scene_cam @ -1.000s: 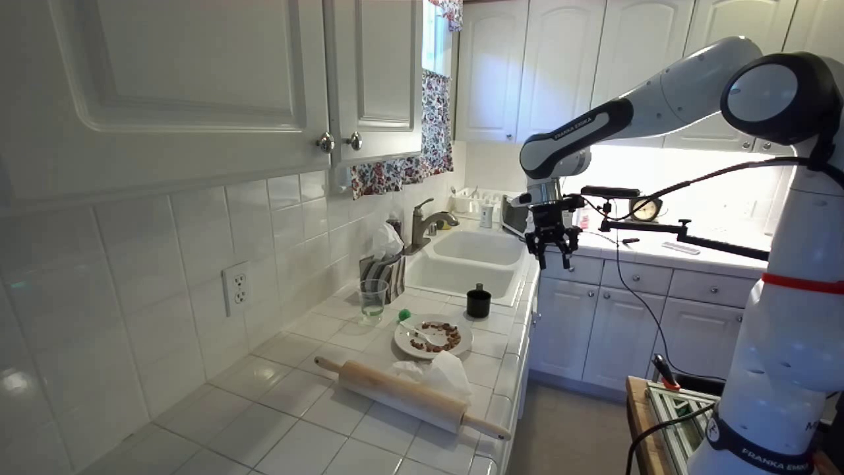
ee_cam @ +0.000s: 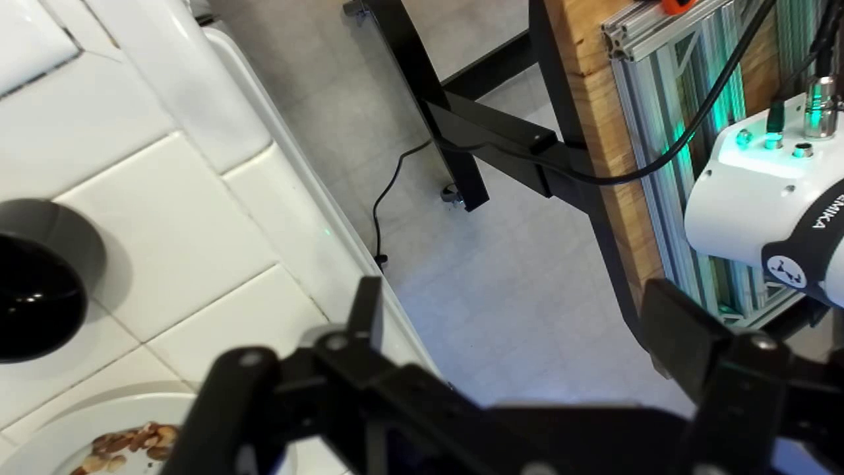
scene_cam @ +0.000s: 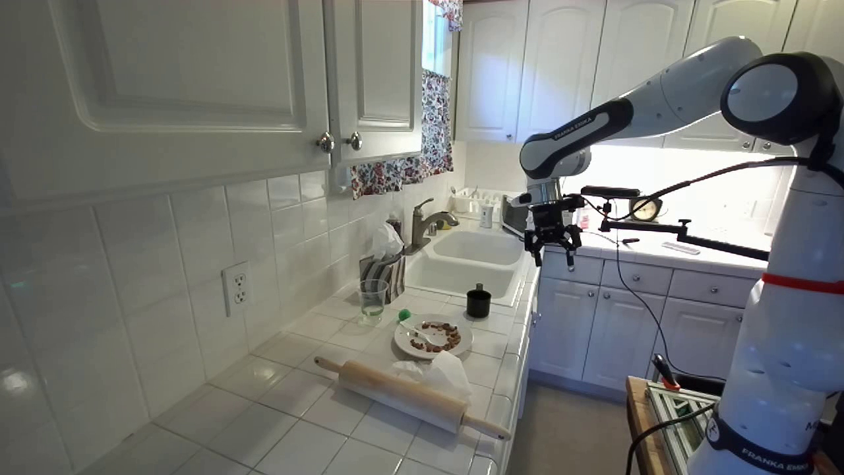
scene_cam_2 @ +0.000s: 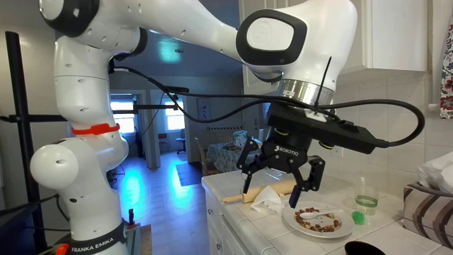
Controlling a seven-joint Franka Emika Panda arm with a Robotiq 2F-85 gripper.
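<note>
My gripper (scene_cam: 554,260) hangs in the air at the counter's front edge, pointing down. Its black fingers (scene_cam_2: 295,197) stand wide apart, and in the wrist view floor and the counter's edge show between them. A white plate (scene_cam: 401,342) with nuts (scene_cam_2: 332,227) and a white spoon (scene_cam_2: 312,214) rests on the tiles. Beside it are a small black cup (scene_cam: 478,304) and a spiky green ball (scene_cam_2: 357,217). A wooden rolling pin (scene_cam: 401,393) lies with a crumpled white tissue (scene_cam: 449,373) against it. The gripper touches none of these.
A clear plastic cup (scene_cam: 372,305) and a striped tissue box (scene_cam_2: 429,212) stand near the tiled wall. Behind them are the faucet (scene_cam: 423,225) and white double sink (scene_cam: 451,277). Bare tiles lie in front of the rolling pin; open floor separates counter and robot base.
The gripper's fingers have spread slightly farther apart. The arm and the things on the counter look unmoved.
</note>
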